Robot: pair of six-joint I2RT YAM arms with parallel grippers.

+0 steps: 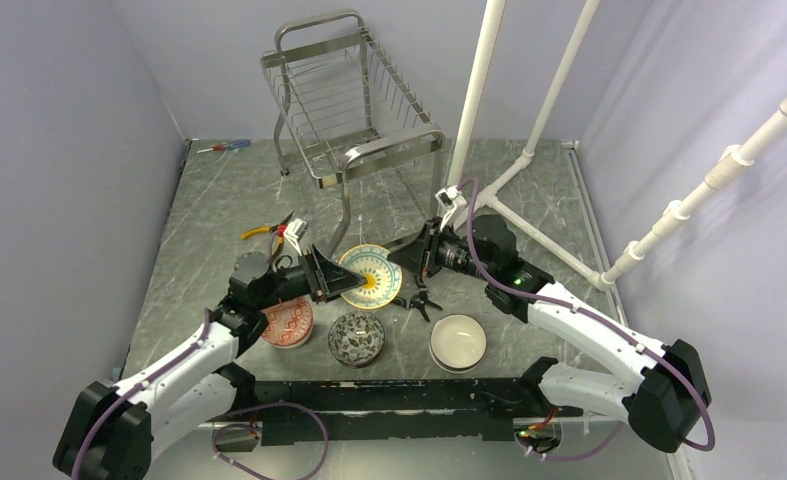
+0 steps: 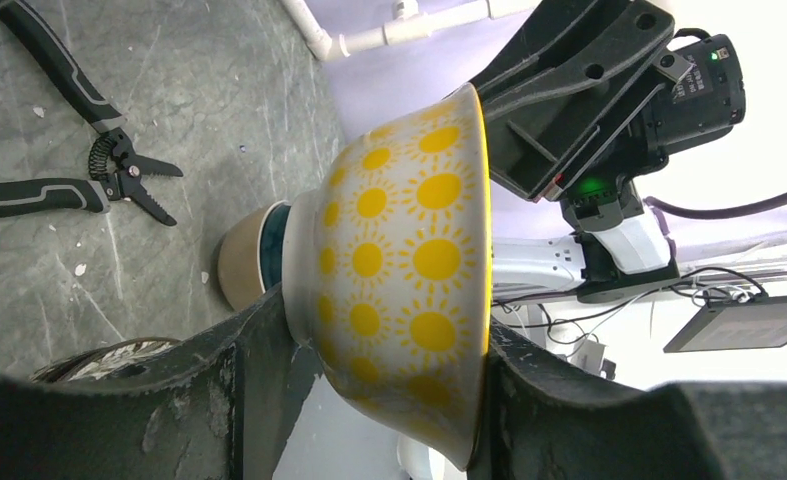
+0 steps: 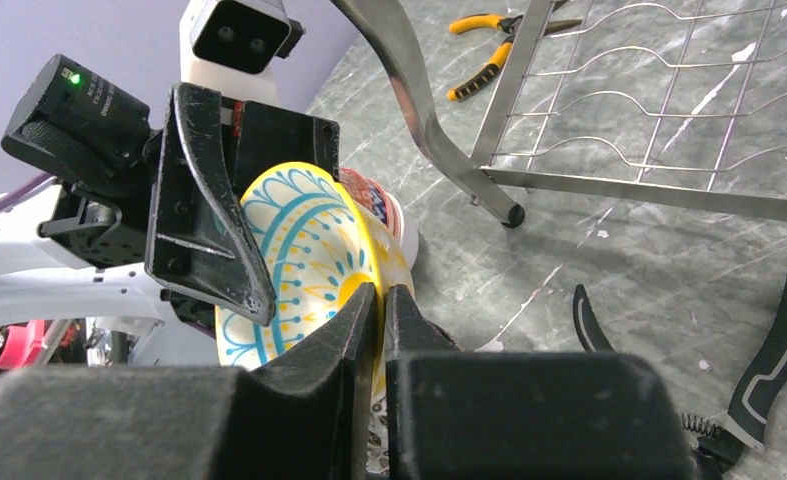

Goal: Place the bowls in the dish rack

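A yellow-patterned bowl (image 1: 373, 290) is held up in front of the dish rack (image 1: 319, 90). My left gripper (image 1: 341, 278) has its fingers on the bowl's left side, and my right gripper (image 1: 405, 252) is on its right rim; in both wrist views the rim runs between the fingertips. On the floor below are a red-patterned bowl (image 1: 287, 325), a dark patterned bowl (image 1: 355, 340) and a cream bowl (image 1: 457, 342).
Black pliers (image 2: 119, 172) lie under the held bowl, yellow-handled pliers (image 1: 257, 231) left of the rack and a screwdriver (image 1: 229, 145) at the back left. White pipes (image 1: 554, 240) stand at the right. Floor at the far left is clear.
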